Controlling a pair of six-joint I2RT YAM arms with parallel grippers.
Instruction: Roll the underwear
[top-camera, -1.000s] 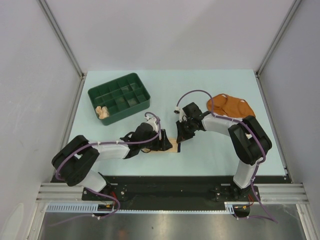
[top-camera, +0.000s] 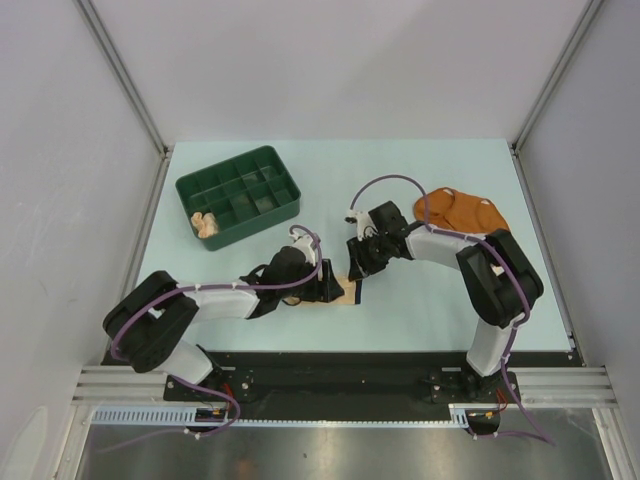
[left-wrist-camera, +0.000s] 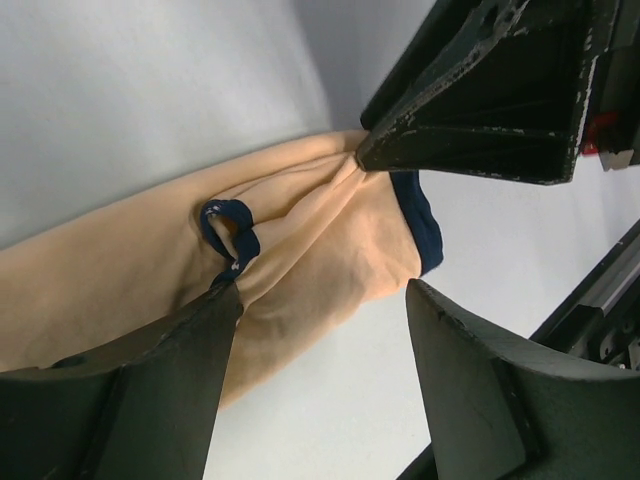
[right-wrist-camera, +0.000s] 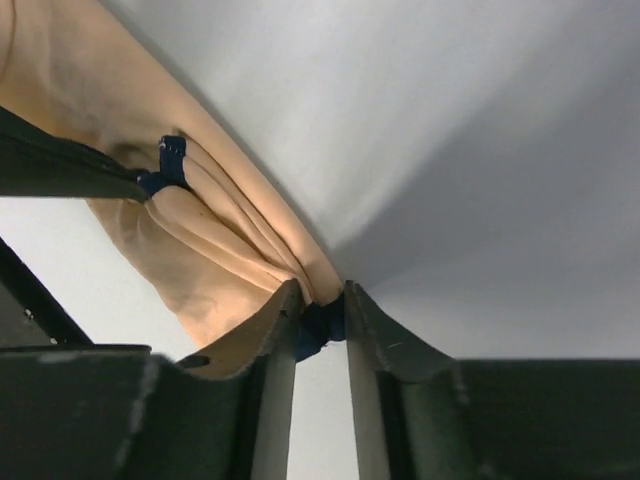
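Observation:
The beige underwear with dark navy bands (top-camera: 346, 291) lies on the white table between my two arms, its fabric folded and creased along the middle. My left gripper (top-camera: 326, 287) is down on it from the left, its fingers spread over the fabric in the left wrist view. My right gripper is at the fabric's navy-banded end, its two fingertips close together at the band in the right wrist view; whether cloth is pinched between them is hard to tell.
A green divided box (top-camera: 238, 172) with beige items in one cell stands at the back left. An orange cloth (top-camera: 465, 209) lies at the right. The back middle and front right of the table are clear.
My right gripper and arm have shifted slightly at the underwear's banded end over the last second. The left arm looks about the same.

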